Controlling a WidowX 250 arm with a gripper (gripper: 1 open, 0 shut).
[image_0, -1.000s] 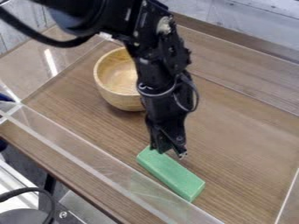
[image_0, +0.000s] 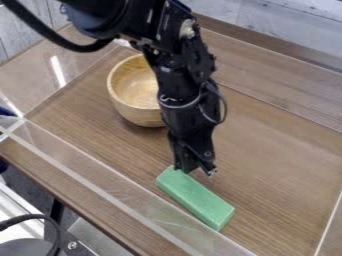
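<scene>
My black gripper (image_0: 193, 160) points down at the middle of the wooden table, its fingertips just above and beside the upper end of a flat green block (image_0: 195, 200). The block lies lengthwise toward the lower right, near the clear front edge. Whether the fingers are open or shut is hard to tell at this angle.
A wooden bowl (image_0: 132, 92) sits behind and left of the arm, partly hidden by it. Clear strips (image_0: 100, 175) run along the table's front and sides. The right part of the table (image_0: 274, 140) is bare.
The arm and gripper shifted slightly over the last second, with small changes in height and tilt. The green block and bowl stay where they were.
</scene>
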